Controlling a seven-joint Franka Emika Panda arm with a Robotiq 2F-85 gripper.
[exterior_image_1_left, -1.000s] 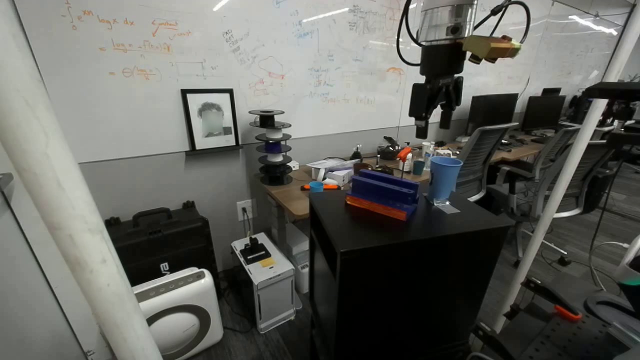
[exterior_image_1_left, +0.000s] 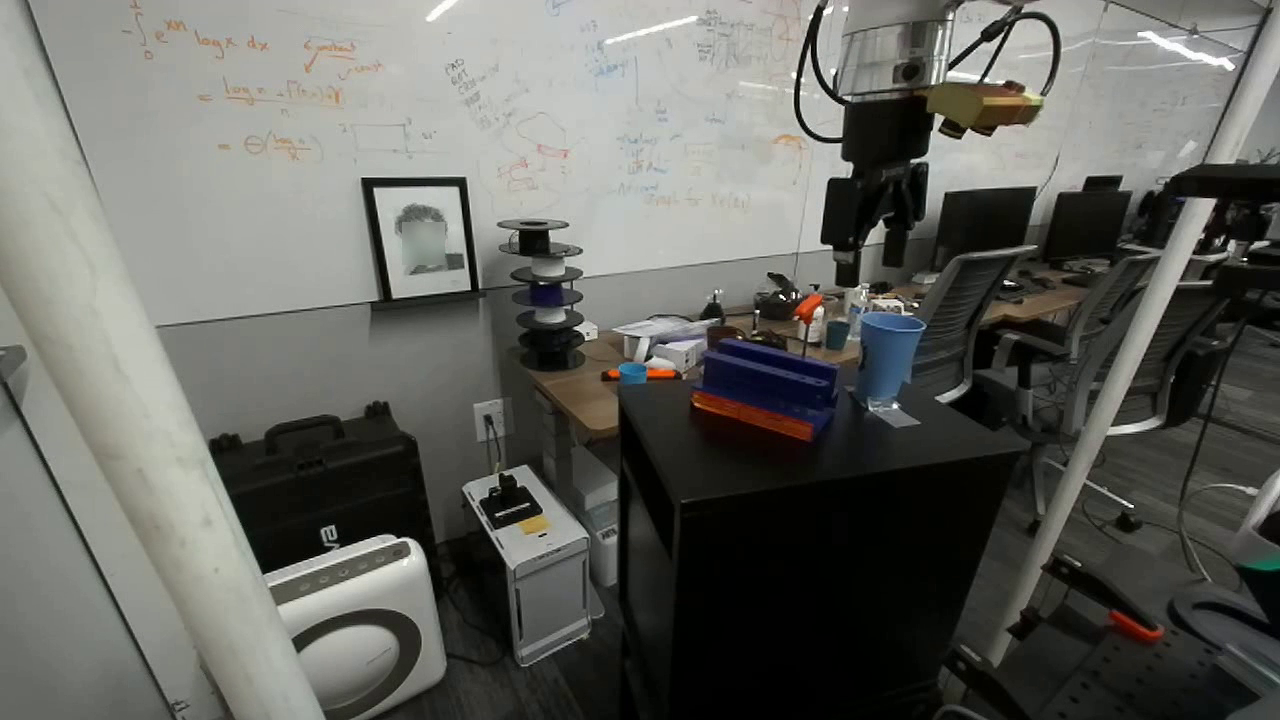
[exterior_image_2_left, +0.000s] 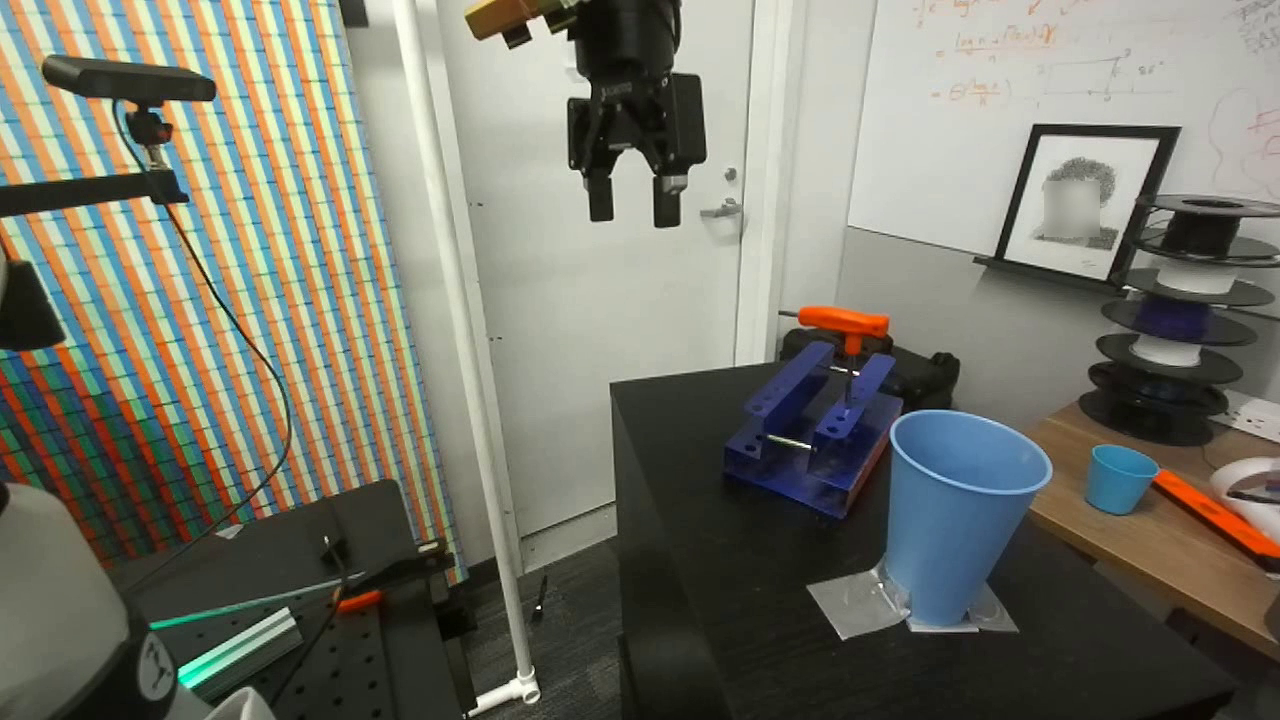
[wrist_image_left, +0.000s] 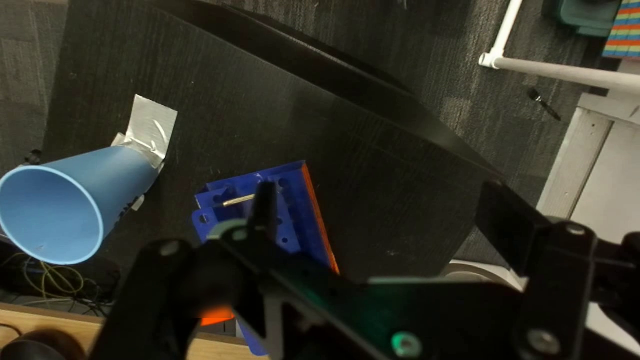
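My gripper (exterior_image_2_left: 633, 210) hangs high above the black cabinet, its two fingers apart and nothing between them. Below it, a blue stand with an orange base (exterior_image_2_left: 816, 444) rests on the cabinet top. An orange-handled tool (exterior_image_2_left: 843, 322) stands in that stand, its thin shaft pointing down. Beside the stand is an upright blue cup (exterior_image_2_left: 960, 516), held to the cabinet with silver tape. From the wrist view, my open fingers partly cover the stand (wrist_image_left: 312, 210), and only a bit of the orange handle (wrist_image_left: 216, 315) shows. The cup (wrist_image_left: 114, 180) is off to the left there.
The black cabinet top (exterior_image_1_left: 840, 462) is bare toward its front. Behind it runs a wooden desk (exterior_image_2_left: 1080, 504) with a small blue cup (exterior_image_2_left: 1120, 478) and a stack of spools (exterior_image_1_left: 547, 294). A white pole (exterior_image_2_left: 462, 300) rises near the cabinet.
The gripper stands slightly lower in exterior view 1 and a touch to the right, still open. The stand, tool and cup have not moved.
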